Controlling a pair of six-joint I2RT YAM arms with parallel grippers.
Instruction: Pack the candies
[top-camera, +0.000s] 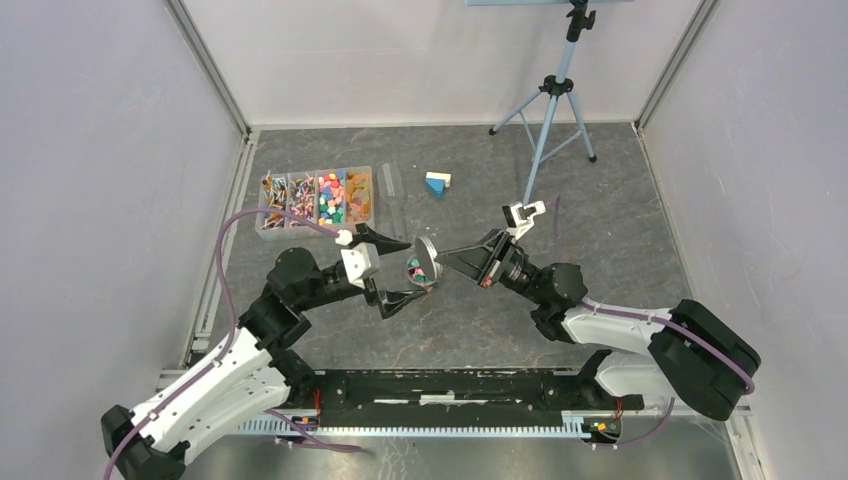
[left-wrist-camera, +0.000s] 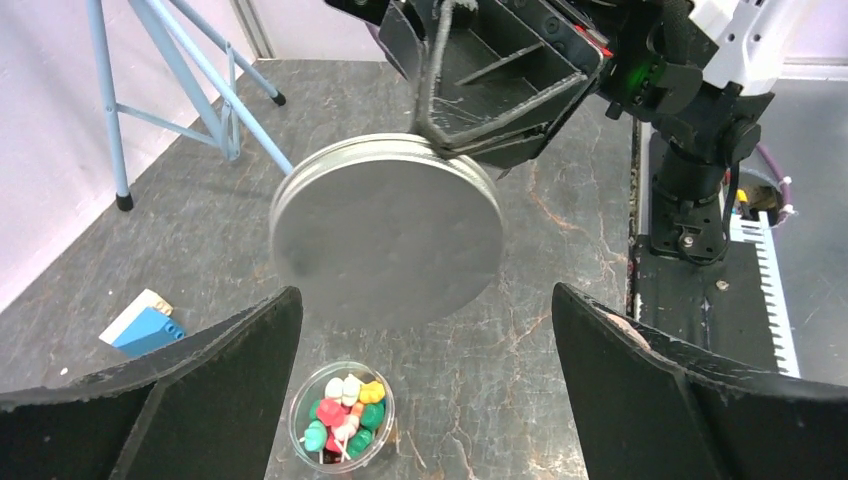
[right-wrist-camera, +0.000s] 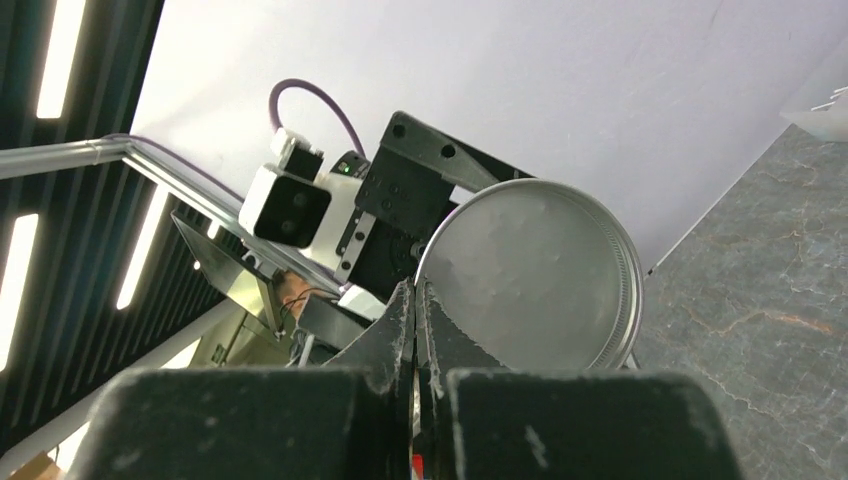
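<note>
A small clear tub (left-wrist-camera: 296, 430) holding colorful candies (left-wrist-camera: 345, 412) rests on the floor, and the top view shows it partly covered from sight. Above it a round silver lid (left-wrist-camera: 390, 240) is held on edge, tilted. My right gripper is shut with the lid's thin rim between its fingertips; the lid's flat face (right-wrist-camera: 530, 275) fills the middle of the right wrist view. Facing it from the other side, my left gripper (top-camera: 417, 268) stands wide open, nothing between its fingers. The lid is apart from the tub.
A compartment box (top-camera: 316, 229) of sorted candies sits at the back left, a long clear lid (top-camera: 392, 200) beside it. Blue and cream blocks (top-camera: 437, 184) lie further back. A tripod (top-camera: 552, 120) stands back right. The floor on the right is open.
</note>
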